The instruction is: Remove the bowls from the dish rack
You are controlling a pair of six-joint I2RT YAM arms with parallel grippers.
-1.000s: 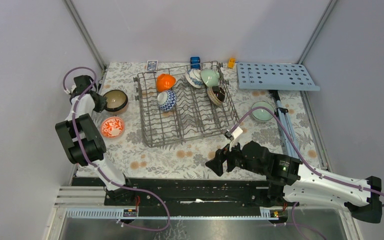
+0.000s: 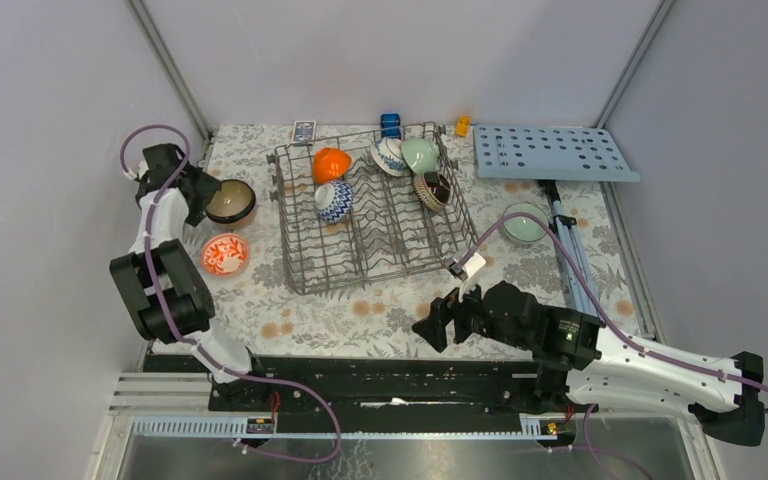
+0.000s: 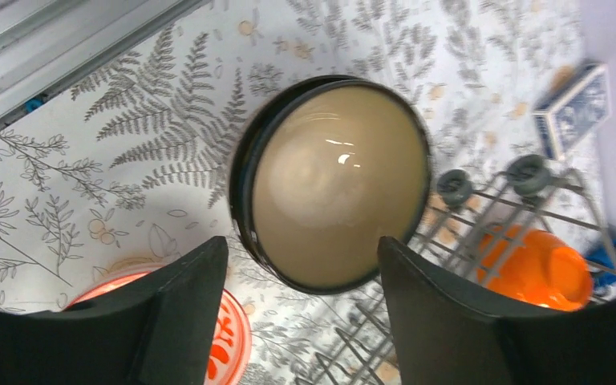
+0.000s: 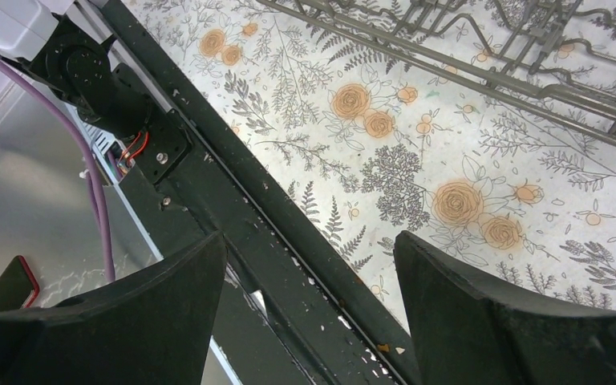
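Note:
A black-rimmed tan bowl [image 3: 333, 188] sits on the counter left of the rack, beside a red patterned bowl [image 2: 224, 254]. My left gripper hangs over the tan bowl, fingers apart, nothing visibly between them. The dish rack [image 2: 295, 270] holds an orange bowl [image 2: 331, 165], blue-white zigzag bowl [image 2: 334, 202], white-blue bowl [image 2: 388, 155], green bowl [image 2: 420, 153] and brown striped bowl [image 2: 430, 190]. My right gripper is open over the counter's front edge, empty.
A pale green bowl [image 2: 525, 225] stands right of the rack. A perforated grey shelf [image 2: 550, 150] is at back right, small boxes along the back. The counter front is mostly clear.
My left arm has shifted slightly up and back from the tan bowl. The right arm and the bowls look unchanged.

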